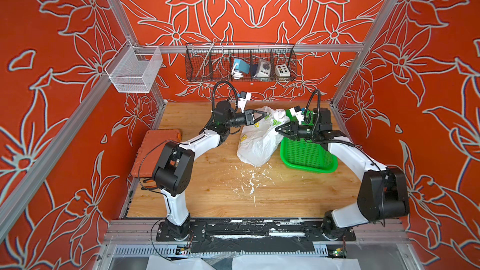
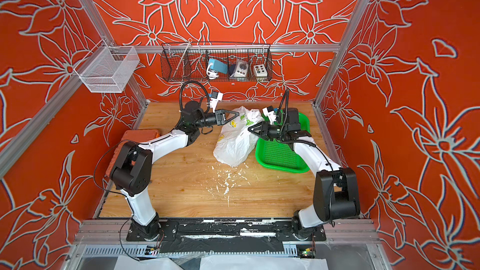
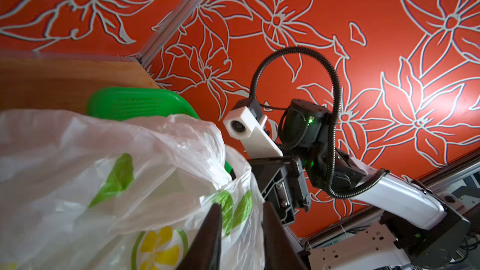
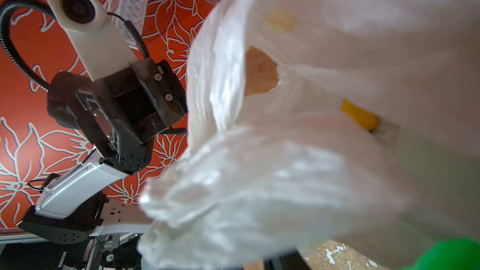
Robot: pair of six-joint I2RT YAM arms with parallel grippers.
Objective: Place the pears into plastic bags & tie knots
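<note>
A white plastic bag with green and yellow print lies on the table beside the green basket, its crumpled neck at the back. Inside it a small yellow patch shows in the right wrist view; what it is, I cannot tell. My left gripper stands open over the bag's upper left, near the neck, its fingertips close to the plastic. My right gripper is at the bag's right side near the neck, its fingers mostly hidden by plastic, so its hold is unclear.
An orange case lies at the left. A wire rack with small items and a white basket hang above. White scraps are scattered on the front middle of the table, otherwise clear.
</note>
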